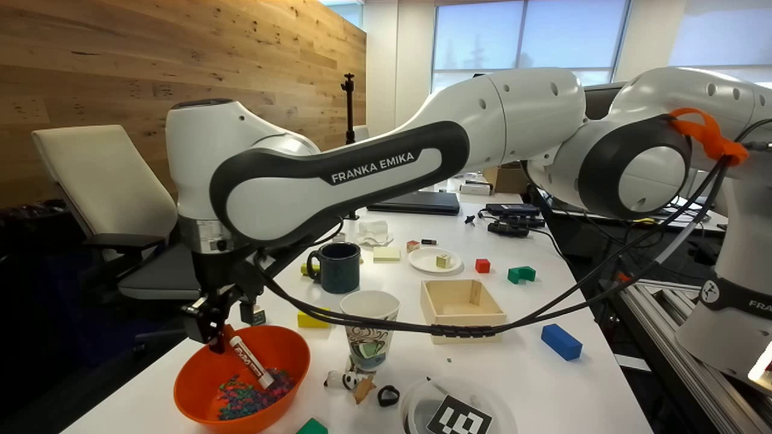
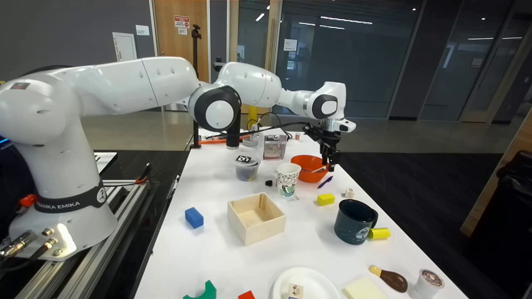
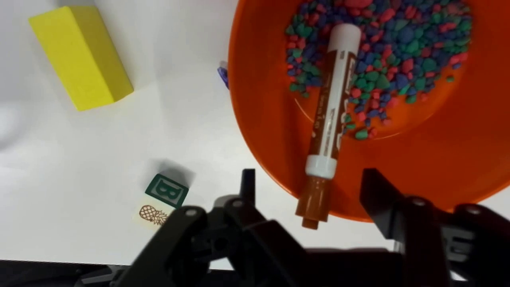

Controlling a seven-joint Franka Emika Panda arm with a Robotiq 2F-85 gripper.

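Note:
A brown-and-white marker (image 3: 330, 107) leans in the orange bowl (image 3: 275, 138), its white end on colored pebbles (image 3: 397, 62) and its brown cap sticking out past the rim. My gripper is over that rim, its fingers (image 3: 247, 185) apart, one on each side of the cap. Clear gaps show between the cap and both fingers, so nothing is gripped. In exterior view 1, the gripper (image 1: 230, 325) hangs low at the bowl's far left side, close to the marker (image 1: 249, 359).
A yellow block (image 3: 79, 57) and a letter block (image 3: 165, 193) lie beside the bowl. A paper cup (image 2: 288, 179), an open wooden box (image 2: 257, 219) and a dark mug (image 2: 355, 221) stand on the table. Bare tabletop surrounds the blue block (image 2: 194, 217).

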